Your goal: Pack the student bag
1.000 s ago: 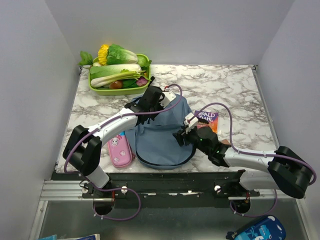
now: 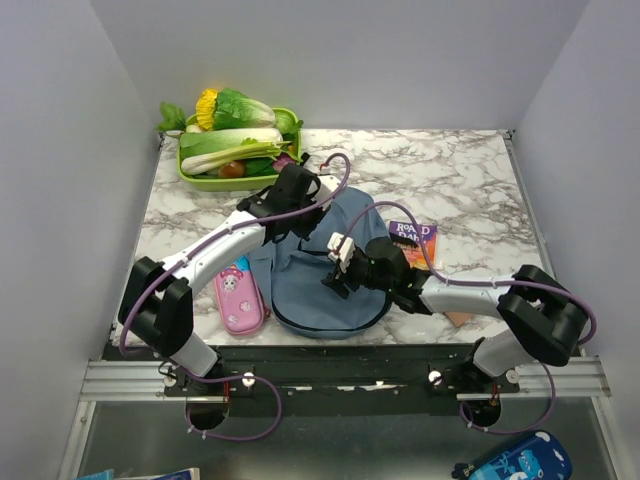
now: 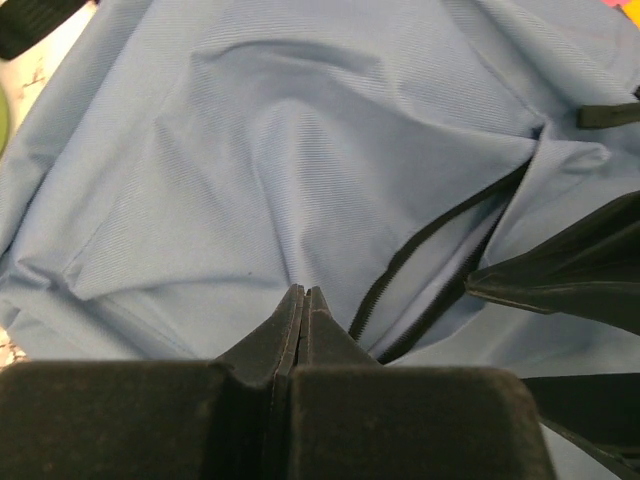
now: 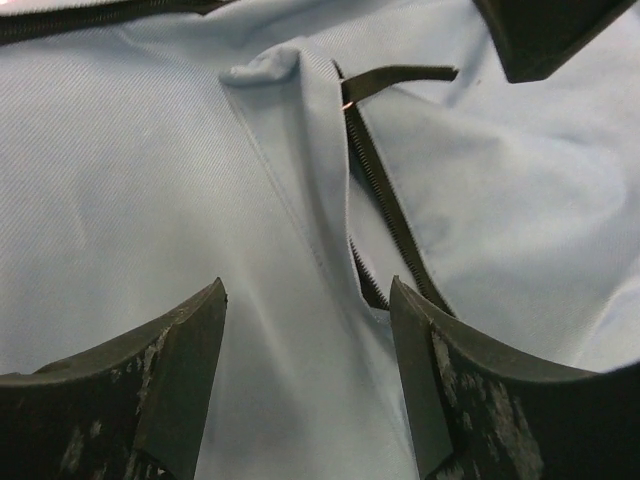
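Note:
The blue-grey student bag (image 2: 325,290) lies flat in the middle of the table. Its opening, edged by a black zipper (image 3: 440,230), gapes slightly. In the left wrist view my left gripper is shut with nothing between its fingertips, and the zipper edge runs outside them, to their right. My right gripper stands open over the front of the bag, its fingers apart and the zipper edge near its right fingertip. A pink pencil case (image 2: 240,298) rests left of the bag, and a Roald Dahl book (image 2: 416,243) lies to its right.
A green basket (image 2: 215,184) full of vegetables stands at the back left. The two grippers are close together over the bag. Bare marble tabletop (image 2: 450,180) spreads at the back right. A blue patterned item (image 2: 525,460) is below the table's front edge.
My right gripper has moved left over the bag, closer to the left one, still open. The left gripper has shifted slightly left and forward, staying shut.

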